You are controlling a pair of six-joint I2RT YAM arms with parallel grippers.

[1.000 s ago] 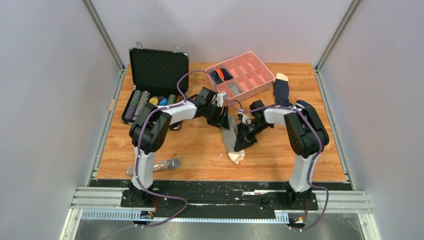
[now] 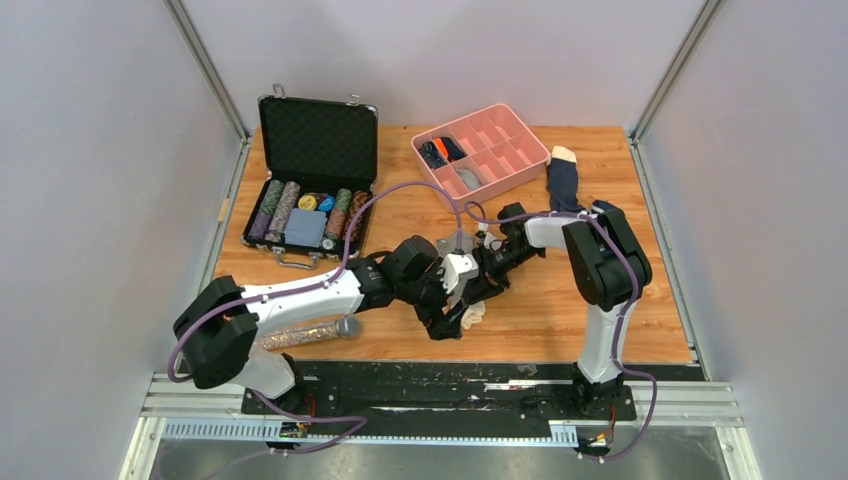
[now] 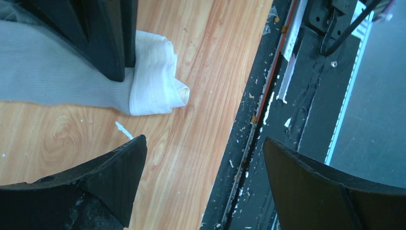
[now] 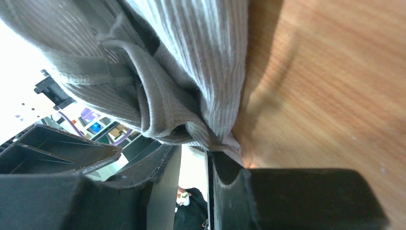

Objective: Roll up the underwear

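Note:
A long grey ribbed cloth with a cream end (image 2: 474, 314) lies lengthwise on the wooden table, partly covered by both arms in the top view. In the left wrist view its grey body (image 3: 57, 72) runs to a folded white end (image 3: 155, 79). My left gripper is open beside that end, only bare table and the front edge showing between its fingers. Low over the cloth's middle is my right gripper. Its fingers stand slightly apart, with a narrow gap visible and bunched grey fabric (image 4: 206, 62) right against the tips.
A pink divided box (image 2: 500, 160) stands at the back, holding a few garments. Dark socks (image 2: 563, 180) lie to its right. An open case of poker chips (image 2: 310, 215) is at the left, and a glittery microphone (image 2: 318, 332) lies near the front.
My left gripper has moved from the cloth's far part to its cream end. The right arm has hardly moved.

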